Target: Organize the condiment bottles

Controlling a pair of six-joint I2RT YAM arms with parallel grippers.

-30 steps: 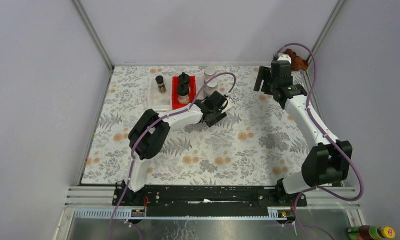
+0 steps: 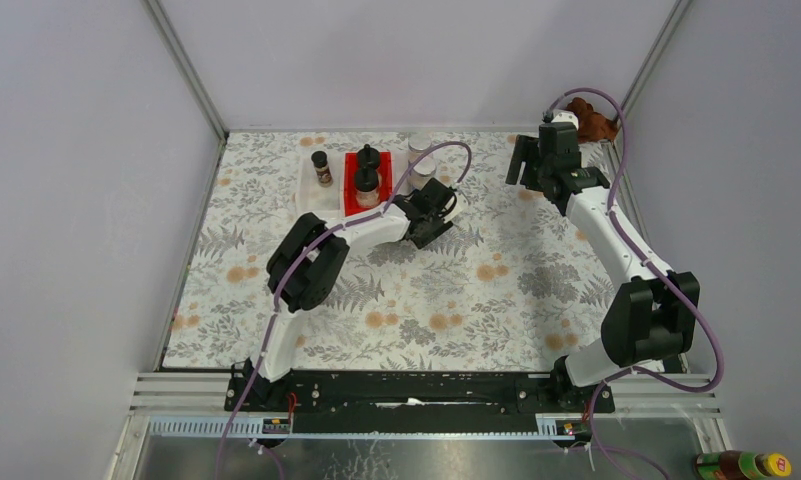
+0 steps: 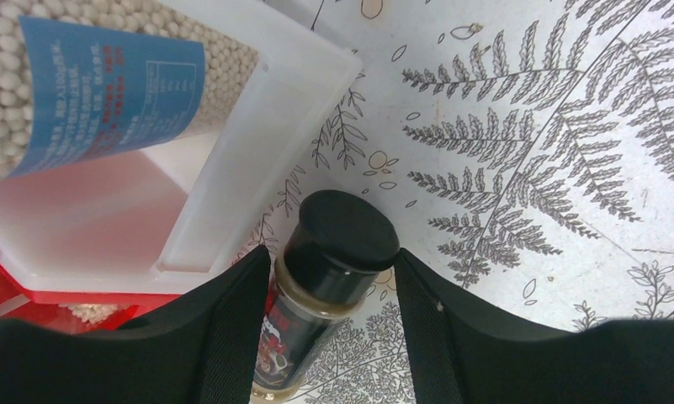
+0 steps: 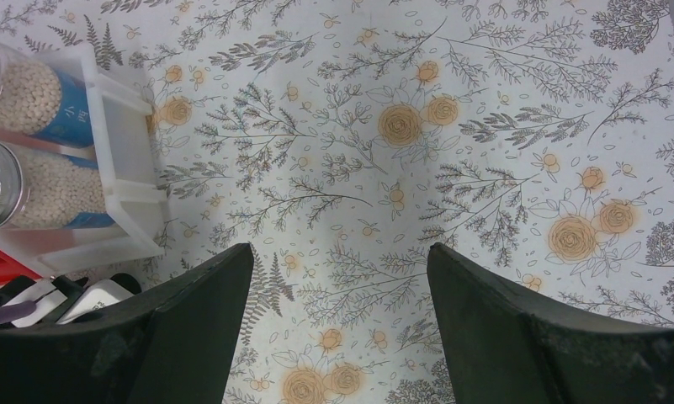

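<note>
A black-capped condiment bottle [image 3: 304, 337] lies between the fingers of my left gripper, beside the translucent bin of white-pellet jars [image 3: 249, 168]. Whether the fingers press on it is unclear. In the top view, another small bottle [image 2: 322, 169] stands in the white left bin [image 2: 306, 200], and two black-lidded jars [image 2: 367, 186] stand in the red bin [image 2: 351, 208]. My right gripper [image 2: 523, 162] is open and empty, high over the table's right side.
Two pellet jars [image 4: 51, 189] fill the right bin [image 4: 135, 219]. A brown plush toy [image 2: 593, 120] sits in the back right corner. The front and middle table are clear. A bottle [image 2: 736, 465] lies outside at bottom right.
My left arm's elbow has shifted slightly right, its gripper staying near the same place. The right arm has edged slightly left and down in the top view.
</note>
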